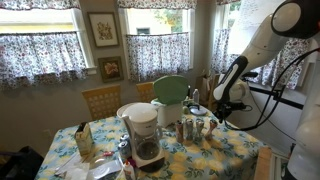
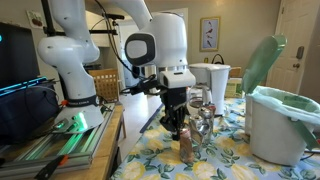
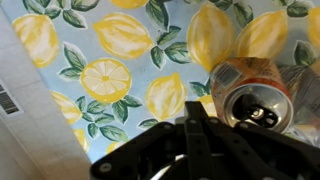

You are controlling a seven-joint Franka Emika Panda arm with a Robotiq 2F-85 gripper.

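My gripper points down over the lemon-print tablecloth (image 3: 150,55), its dark fingers together and nothing visible between them. An orange and silver can (image 3: 255,95) stands to the right of the fingertips in the wrist view, its top facing the camera. Exterior view 2 has a can (image 2: 186,146) upright on the table, just beside and below the gripper (image 2: 180,132). In exterior view 1 the gripper (image 1: 225,116) hangs at the right end of the table, near several cans (image 1: 189,130).
A white coffee maker (image 1: 145,130) and a white bin with a green lid (image 1: 171,92) stand on the table. Papers (image 1: 100,167) and a box (image 1: 84,138) occupy its left end. Bare cloth (image 1: 228,150) lies at the right front.
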